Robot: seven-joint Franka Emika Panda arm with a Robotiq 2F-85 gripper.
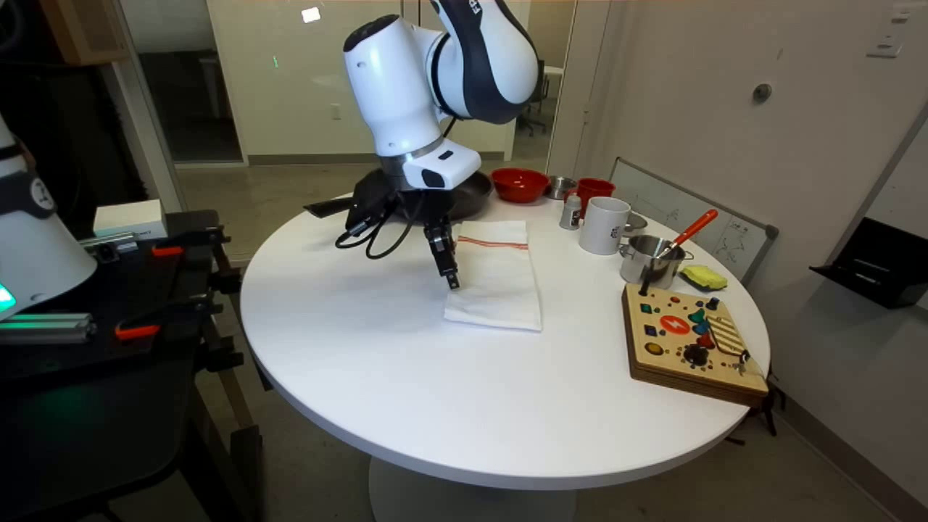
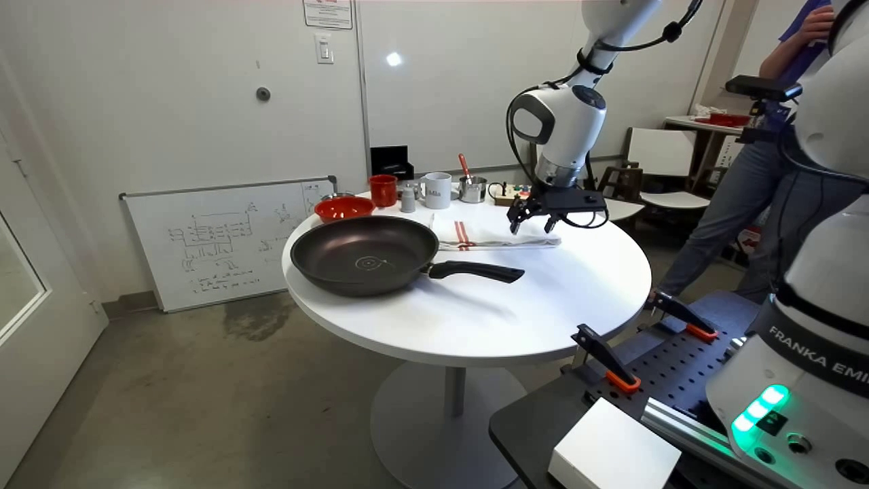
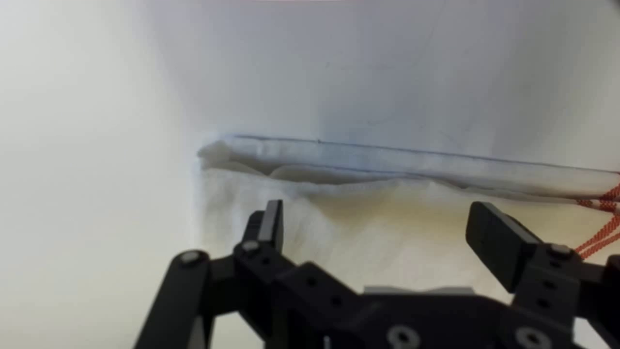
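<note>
A folded white towel [image 1: 496,287] with red stripes lies flat on the round white table. My gripper [image 1: 452,283] is above its left edge in exterior view 1, fingers pointing down. In the wrist view the gripper stands open, its two fingers spread wide over the towel [image 3: 360,232]. Nothing is between them but the view of the cloth below. The towel's layered edge, slightly parted, runs across that view just beyond the fingertips. In exterior view 2 the gripper [image 2: 533,224] hangs over the towel [image 2: 468,232]; whether the fingertips touch it I cannot tell.
A dark frying pan [image 2: 366,252] sits near the towel, its handle [image 2: 476,269] jutting over the table. A red bowl [image 1: 519,184], white mug [image 1: 604,226], metal pot [image 1: 650,262], yellow sponge [image 1: 703,278] and wooden board [image 1: 692,344] line the far side. The table's front is clear.
</note>
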